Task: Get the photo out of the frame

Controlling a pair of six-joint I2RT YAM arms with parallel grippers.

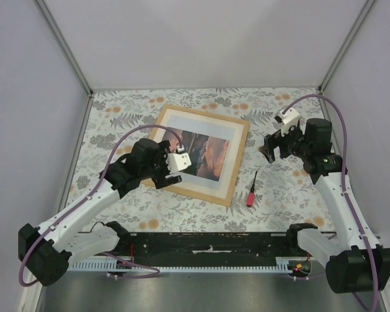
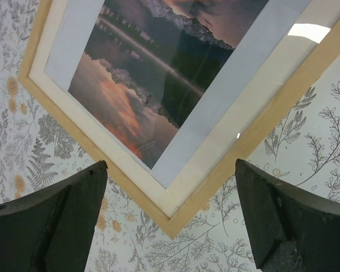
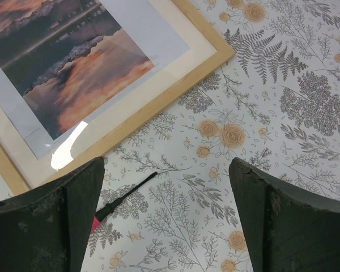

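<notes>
A light wooden picture frame (image 1: 208, 197) lies flat on the patterned table, turned at a slant. Behind its clear, glinting cover sits the photo (image 1: 211, 156) of a sunset sky and dark rocks, with a pale border. My left gripper (image 1: 168, 164) hovers over the left part of the frame, open and empty, hiding some of the photo. In the left wrist view, one corner of the frame (image 2: 169, 224) shows between its fingers. To the right of the frame, my right gripper (image 1: 268, 149) is open above bare table, nothing between its fingers.
A screwdriver (image 1: 251, 195) with a red handle lies just right of the frame, its thin shaft pointing toward the back. Flowered table surface (image 1: 286, 201) is free at the right. Walls close in the back and sides.
</notes>
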